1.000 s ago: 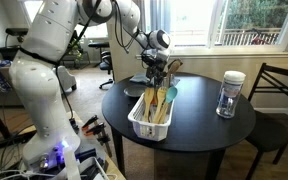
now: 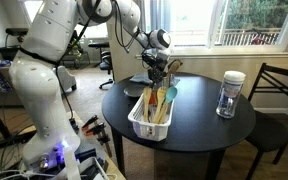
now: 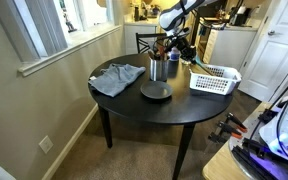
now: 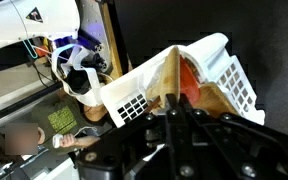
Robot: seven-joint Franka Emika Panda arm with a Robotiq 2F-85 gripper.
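Note:
A white plastic basket (image 2: 151, 128) sits near the front edge of the dark table, holding several long kitchen utensils. Wooden utensils (image 2: 152, 105) and a teal one (image 2: 171, 93) stick up above its rim. My gripper (image 2: 157, 83) is over the basket, at the tops of these utensils. From the wrist, a tan wooden utensil (image 4: 171, 72) runs up to the fingertips, and my gripper is shut on it. Right beside it is a red-orange utensil (image 4: 190, 82). The lower ends are hidden inside the basket.
A dark round plate (image 3: 156, 90) and a crumpled grey-blue cloth (image 3: 117, 79) lie on the table. A metal container with utensils (image 3: 159, 68) stands close by. A white-lidded canister (image 2: 230, 94) is at the right. The table's right side is clear except for the white-lidded canister.

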